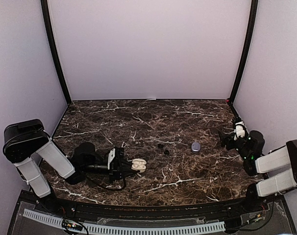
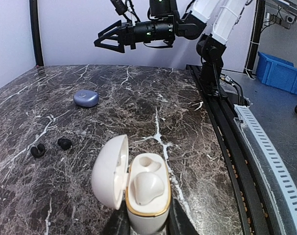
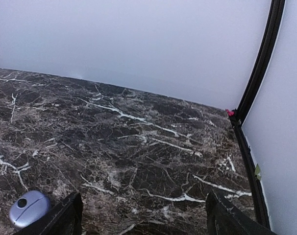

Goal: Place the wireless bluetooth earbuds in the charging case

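A white charging case (image 2: 109,171) with its lid raised is gripped low down by my left gripper (image 1: 131,169), which is shut on it above the front left of the table. In the left wrist view one recess (image 2: 145,162) in the case looks empty. A rounded white shape (image 2: 149,186) fills the nearer part; whether it is an earbud I cannot tell. Two small black pieces (image 2: 38,150), perhaps earbuds, lie on the table. My right gripper is open and empty, out at the right side of the table.
A bluish-purple rounded case (image 1: 195,146) lies right of the black pieces, closed as far as shows. Bare marble tabletop (image 1: 138,117) spreads across the back and the front right. The side wall (image 1: 273,63) stands close by my right arm.
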